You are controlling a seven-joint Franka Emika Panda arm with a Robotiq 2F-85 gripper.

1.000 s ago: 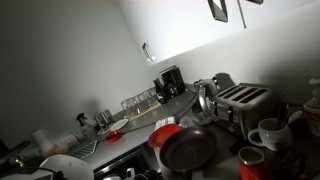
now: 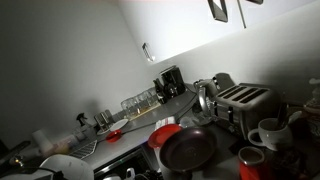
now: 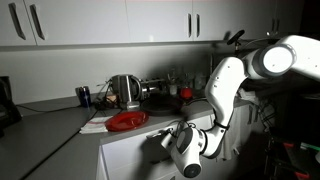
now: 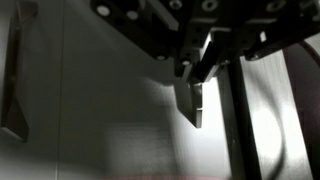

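Observation:
In the wrist view my gripper hangs close in front of a pale drawer front (image 4: 110,70). A metal piece (image 4: 196,108) shows just past its dark mechanism; it resembles the end of a drawer handle, but I cannot tell it from a fingertip. How far the fingers stand apart is hidden. Another handle (image 4: 14,85) runs along the left side. From the second exterior view, the white arm (image 3: 225,95) bends down to the gripper (image 3: 168,140), low before the counter front.
On the counter a dark pan (image 2: 188,148) lies near a red plate (image 2: 165,133), a toaster (image 2: 242,103), a white mug (image 2: 270,133) and a red can (image 2: 252,161). A kettle (image 3: 126,90) stands behind. The counter edge (image 4: 262,115) runs beside the gripper.

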